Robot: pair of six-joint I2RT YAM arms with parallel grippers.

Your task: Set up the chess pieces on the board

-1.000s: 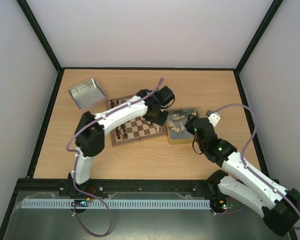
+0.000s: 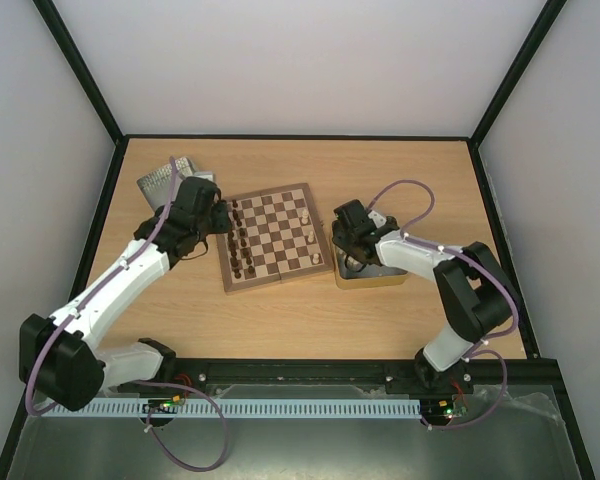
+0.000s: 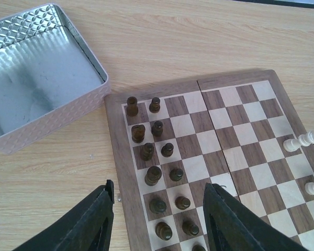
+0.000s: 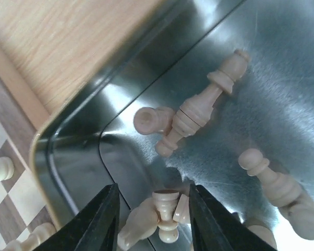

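Note:
The chessboard (image 2: 276,235) holds dark pieces in two rows along its left side, such as a dark piece (image 3: 153,175), and a few white pieces (image 3: 303,140) near its right edge. My left gripper hovers open over the board's left side, nothing between its fingers. My right gripper is open low over the tan-rimmed tray (image 2: 370,282) right of the board. Pale pieces lie on their sides in that tray, among them a tall piece (image 4: 196,110) and a cluster (image 4: 138,224) just at the fingers.
An empty silver tray (image 3: 42,83) stands beyond the board's upper left corner. Bare wooden table (image 2: 280,330) surrounds the board at front and back. Walls enclose the table at the back and sides.
My left arm has swung from over the board's right part to its left side. My right gripper has moved leftward and further over the tray of pale pieces.

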